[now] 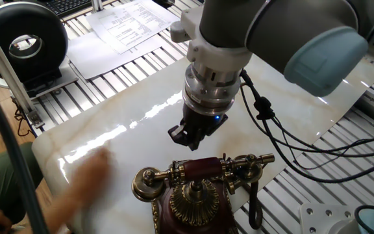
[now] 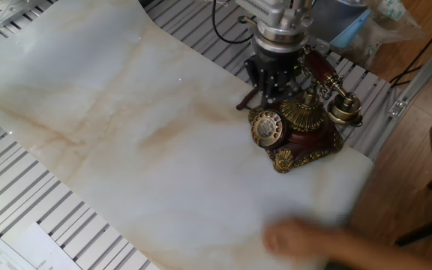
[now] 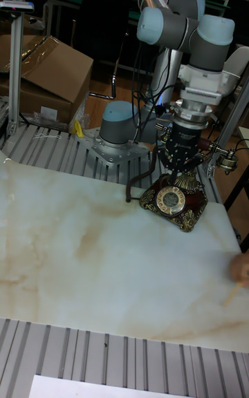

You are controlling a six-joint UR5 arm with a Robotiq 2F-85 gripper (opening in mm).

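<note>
An ornate old-style telephone (image 1: 197,205), dark red and brass, stands on the marble-patterned board. Its dark red handset (image 1: 202,169) lies across the cradle; the round dial (image 2: 268,129) faces the other way from exterior view 1. My gripper (image 1: 188,142) points down, close to the handset on the dial side, and looks apart from it in exterior view 1. In exterior view 3 the black gripper (image 3: 175,175) overlaps the telephone and hides part of the handset. Its fingers are dark and small, so their opening is unclear.
A person's blurred hand (image 2: 295,236) is over the board (image 2: 163,142), holding a thin stick (image 3: 234,294). Cables (image 1: 291,140) hang beside the arm. Papers (image 1: 128,26) lie beyond the board. Much of the board is bare.
</note>
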